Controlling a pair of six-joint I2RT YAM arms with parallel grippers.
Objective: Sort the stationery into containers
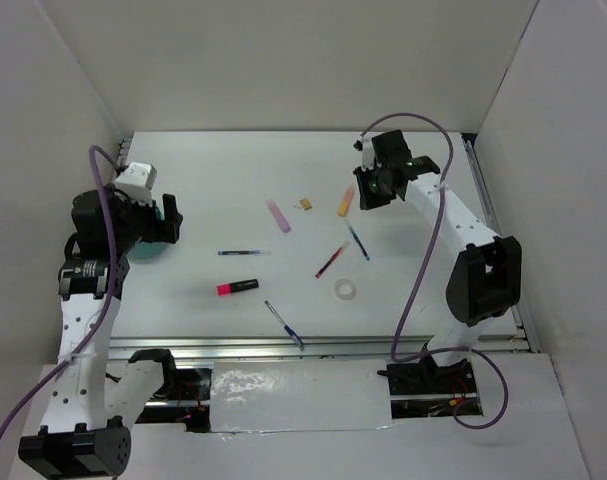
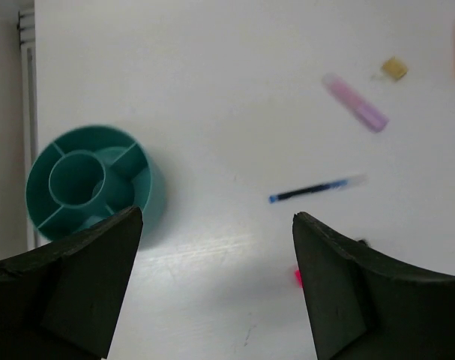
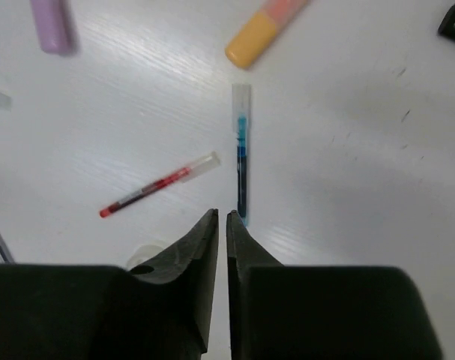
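A blue pen [image 3: 241,161] lies flat on the white table just beyond the fingertips of my right gripper, whose fingers stand slightly apart with nothing between them. Beside that pen lies a red pen [image 3: 160,184], and above both, an orange highlighter [image 3: 251,41]. On the left, my left gripper is open and empty near the teal divided container [image 2: 148,176]. A purple highlighter [image 1: 278,216], a dark-blue pen [image 1: 244,252], a black marker with a red end [image 1: 237,287] and another blue pen [image 1: 284,325] are spread over the table's middle.
A small yellowish block [image 1: 305,203] and a whitish roll of tape [image 1: 344,289] also lie on the table. Some black object [image 3: 453,24] shows partly at the right wrist view's corner. Much of the back is clear.
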